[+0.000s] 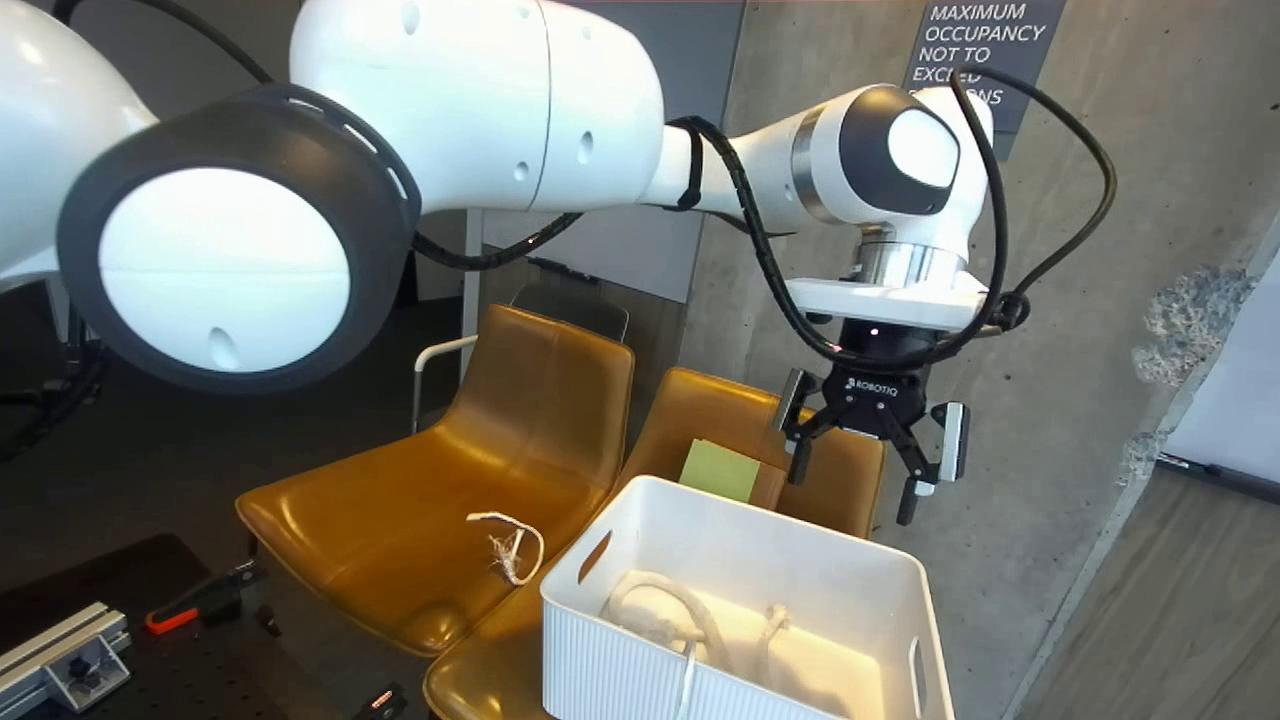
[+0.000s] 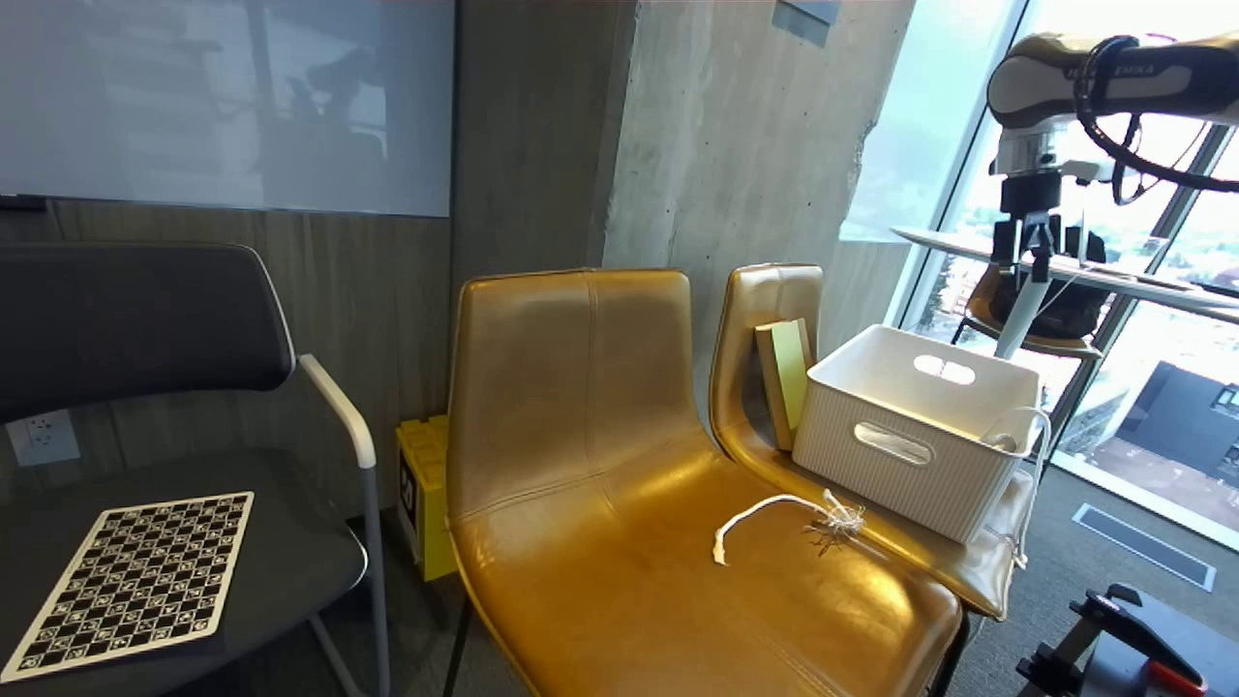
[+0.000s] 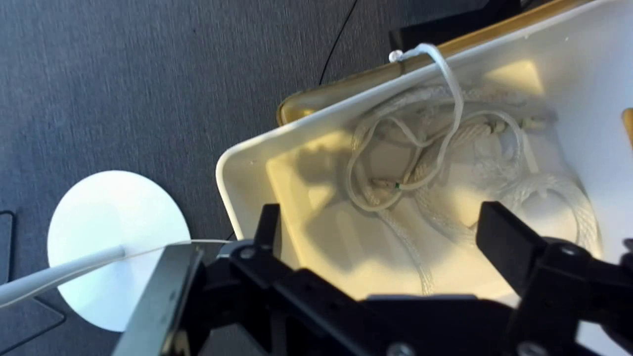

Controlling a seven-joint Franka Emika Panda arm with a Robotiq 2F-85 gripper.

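Observation:
My gripper [image 1: 853,491] stands open above the far right part of a white ribbed bin [image 1: 744,516], with nothing between its fingers. In the wrist view both black fingertips [image 3: 270,228] hang well apart over the bin. Inside the bin lie coiled white ropes [image 3: 439,160]; a thinner white cord [image 3: 448,71] loops over the rim to the outside. A short white rope with a frayed end [image 2: 772,505] rests on the seat of the brown chair [image 2: 581,465] beside the bin's chair.
A green-yellow board [image 2: 791,372] leans on the backrest behind the bin. A round white table base [image 3: 113,207] stands on the floor. The concrete wall [image 1: 1056,300] rises behind the arm. A patterned board [image 2: 139,581] lies on the grey chair.

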